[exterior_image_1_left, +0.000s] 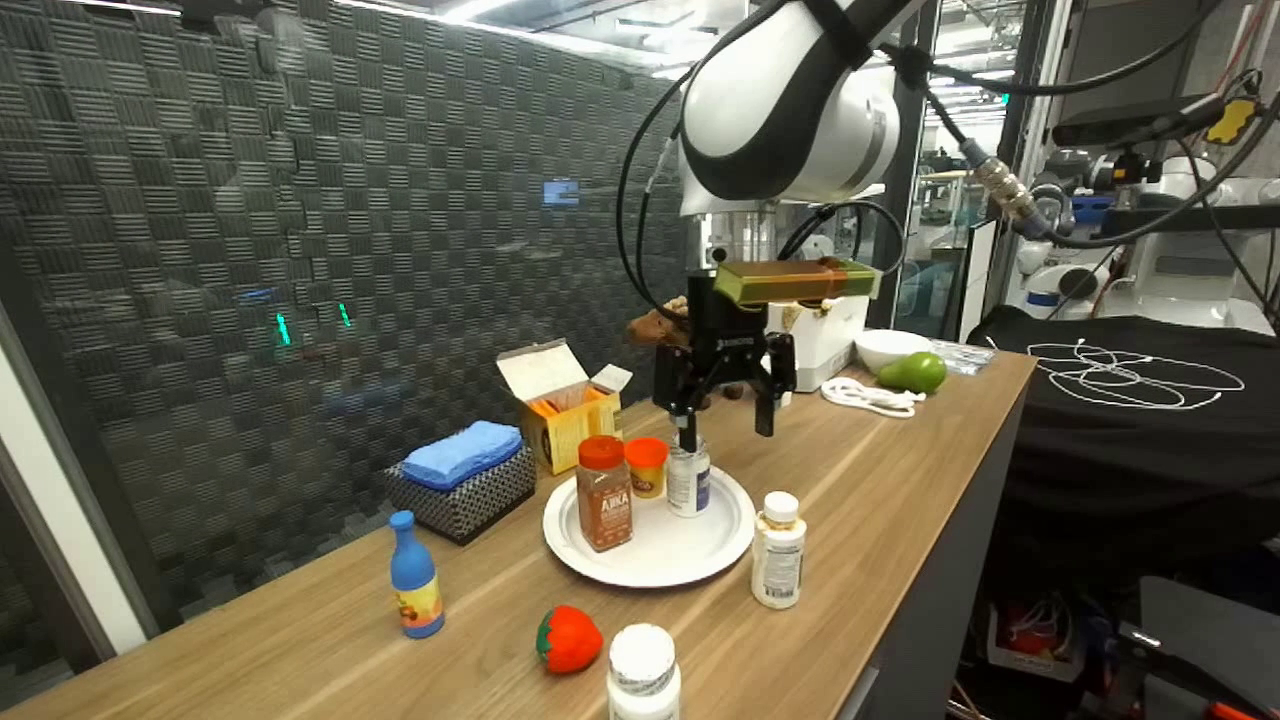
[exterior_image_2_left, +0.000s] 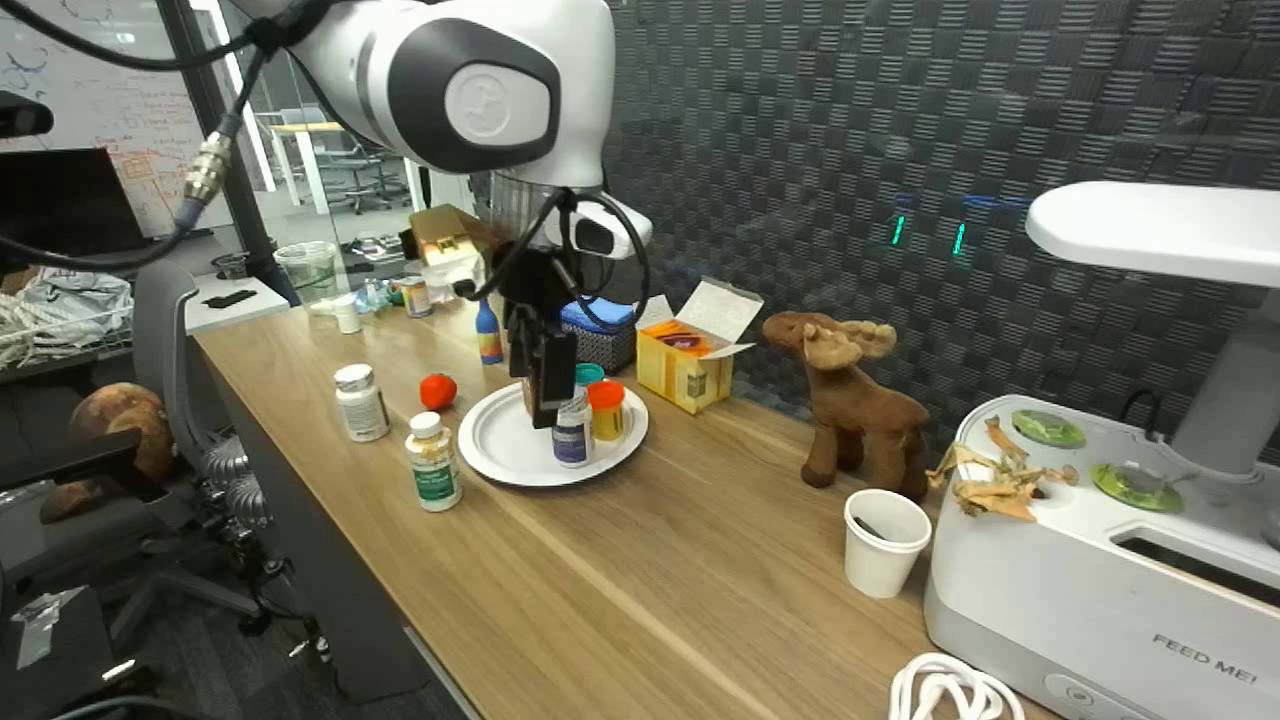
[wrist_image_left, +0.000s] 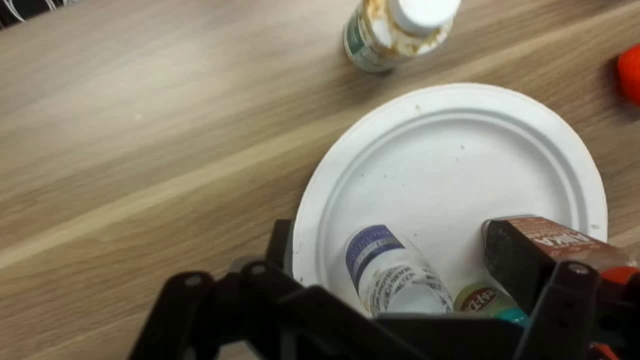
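On the white plate (exterior_image_1_left: 672, 557) stand a spice jar with a red lid (exterior_image_1_left: 605, 498), a small tub with an orange lid (exterior_image_1_left: 647, 467) and a white bottle with a purple label (exterior_image_1_left: 690, 482). My gripper (exterior_image_1_left: 725, 430) is open just above and beyond that bottle, its fingers spread. Seen from the wrist, the bottle (wrist_image_left: 393, 270) stands upright on the plate, below and between the parted fingers; nothing is held. A white-capped bottle with a green label (exterior_image_2_left: 432, 462) is off the plate, close to its rim.
Around the plate are a red strawberry (exterior_image_1_left: 567, 638), a blue bottle (exterior_image_1_left: 415, 580), another white bottle (exterior_image_1_left: 643, 674) and an open yellow box (exterior_image_1_left: 572, 430). Farther off stand a plush moose (exterior_image_2_left: 858, 402) and a paper cup (exterior_image_2_left: 884, 546). Bare wood lies between plate and cup.
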